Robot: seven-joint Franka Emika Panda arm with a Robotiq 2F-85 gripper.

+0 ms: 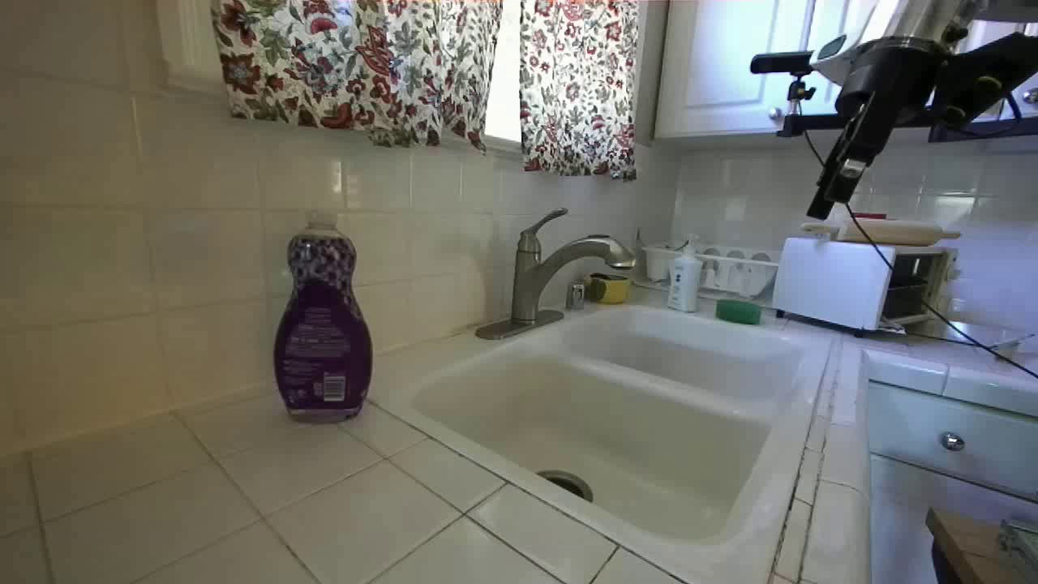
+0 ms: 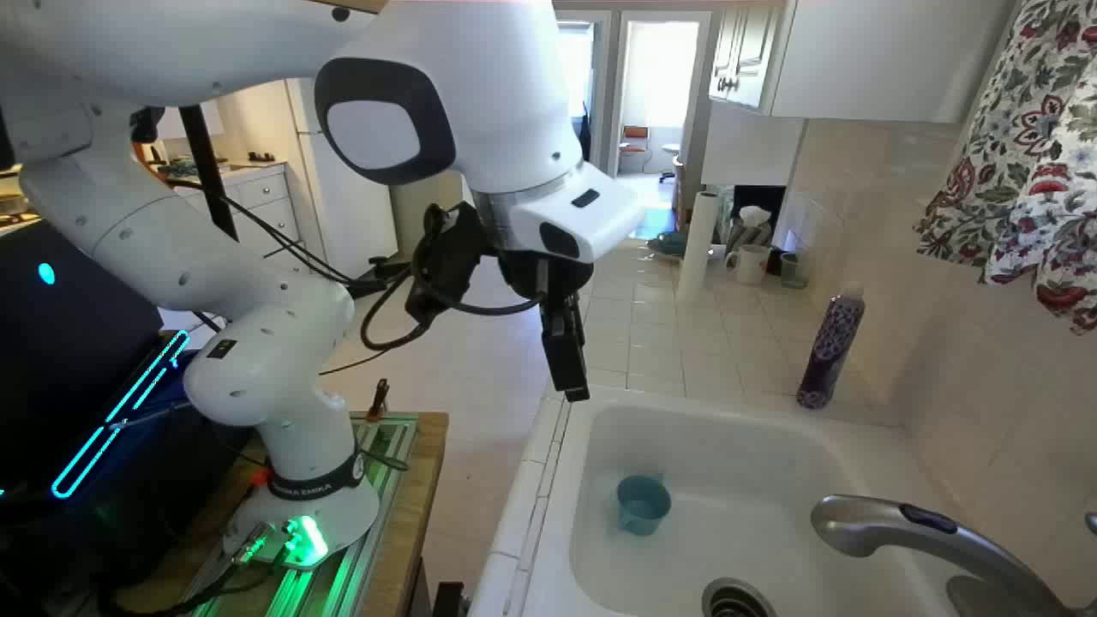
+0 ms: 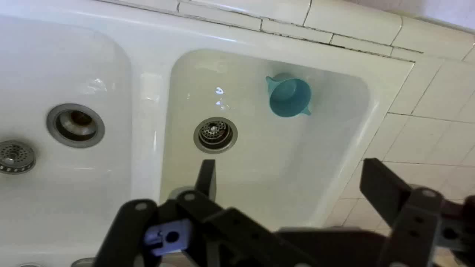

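Observation:
A teal cup with two small side tabs stands in one basin of the white double sink; its open mouth faces up in the wrist view. The same cup shows in exterior view 2, while exterior view 1 does not show it. My gripper is open above the sink, its two dark fingers wide apart with nothing between them. Seen from the side, the gripper hangs well above the cup, pointing down. In exterior view 1 the gripper is high at the upper right.
A purple soap bottle stands on the tiled counter beside the sink. The faucet reaches over the sink from the wall side. A loose strainer lies in the other basin. Farther along are a white soap dispenser, a green sponge and a toaster oven.

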